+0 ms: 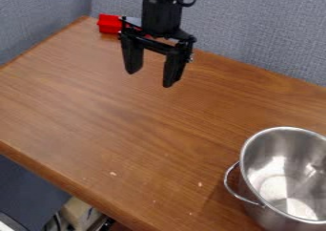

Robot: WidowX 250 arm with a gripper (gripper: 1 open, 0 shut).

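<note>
My black gripper (pixel 152 61) hangs over the back part of the wooden table, its two fingers spread wide with nothing between them. A red object (pixel 110 25) lies at the back left edge, partly hidden behind the gripper. A steel pot (pixel 287 178) with a wire side handle stands at the front right corner, empty inside.
The middle and left of the wooden table (pixel 140 130) are clear. Grey padded walls (pixel 254 30) rise along the back and left. Past the front left edge is a dark area with some cables.
</note>
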